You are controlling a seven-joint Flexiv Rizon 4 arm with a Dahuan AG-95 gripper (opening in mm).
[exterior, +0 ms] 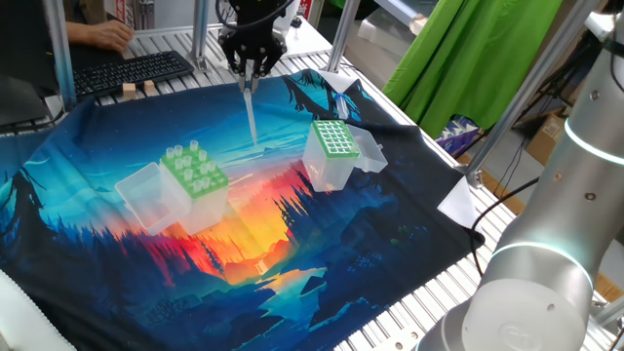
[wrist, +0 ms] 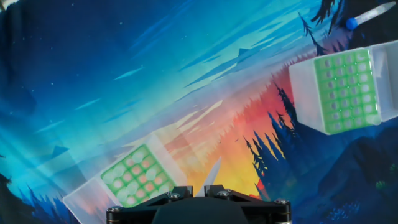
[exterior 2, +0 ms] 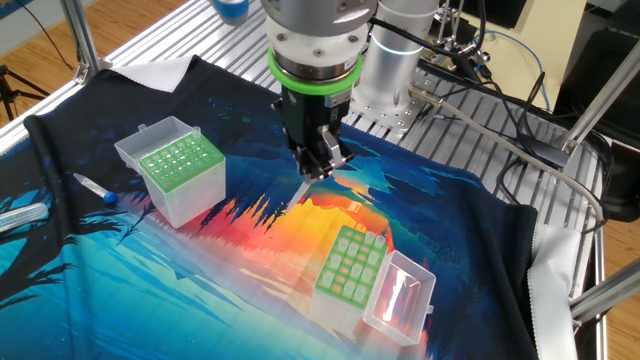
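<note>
My gripper (exterior: 249, 72) is shut on a clear, pointed pipette tip (exterior: 251, 117), which hangs down over the cloth, apart from both boxes. In the wrist view the tip (wrist: 213, 173) pokes out past the fingers. One translucent box with a green rack (exterior: 195, 168) has several tips standing in its holes; its lid (exterior: 149, 198) lies open beside it. The other box's green rack (exterior: 335, 138) shows a grid of holes with no tips rising above it, and its lid (exterior: 369, 148) is open too. In exterior view 2 the gripper (exterior 2: 314, 176) hovers between the two boxes.
A patterned landscape cloth (exterior: 263, 234) covers the table, free between and around the boxes. A blue-capped pen (exterior 2: 95, 188) lies near the box with bare holes, and a marker (exterior 2: 22, 217) is farther left. A person's hand (exterior: 109, 35) rests by a keyboard (exterior: 132, 71).
</note>
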